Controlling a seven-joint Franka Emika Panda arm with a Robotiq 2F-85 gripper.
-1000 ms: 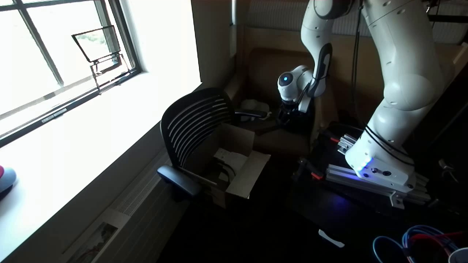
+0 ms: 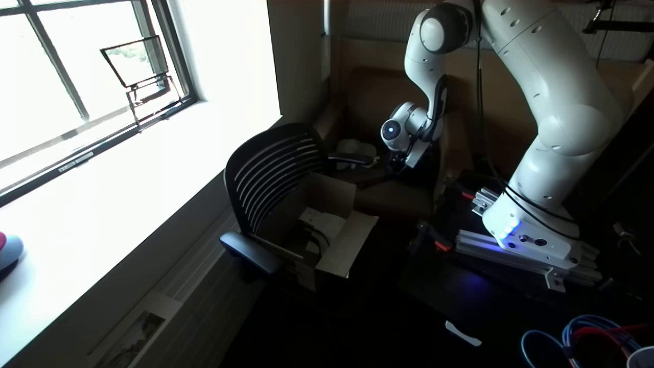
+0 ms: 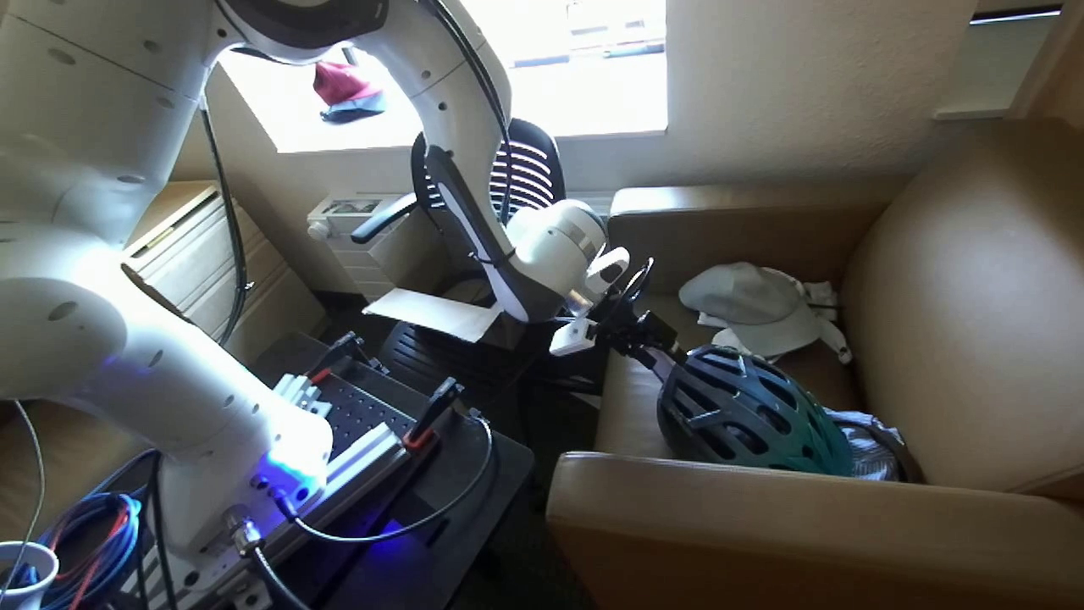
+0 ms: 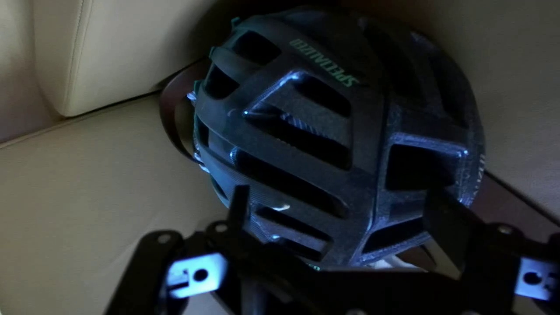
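A dark bike helmet with green parts (image 3: 757, 407) lies on the seat of the tan armchair (image 3: 1016, 295). In the wrist view the helmet (image 4: 362, 120) fills the middle, its many vents facing me. My gripper is open, with its two fingers wide apart over the helmet's lower part. Seen from the second exterior view, the gripper (image 3: 666, 361) reaches sideways to the helmet's near end. Whether a finger touches the shell cannot be told. The first exterior view shows the gripper (image 2: 399, 164) only as a dark shape.
A pale cap (image 3: 747, 295) sits behind the helmet on the seat. The armchair's front armrest (image 3: 813, 503) runs close beside the helmet. A black office chair (image 2: 276, 178) carries an open cardboard box (image 2: 355, 242). A red and blue cap (image 3: 345, 86) is on the windowsill.
In the first exterior view my arm has moved slightly to the left and the hand has tilted a little. The chair and box stand unchanged.
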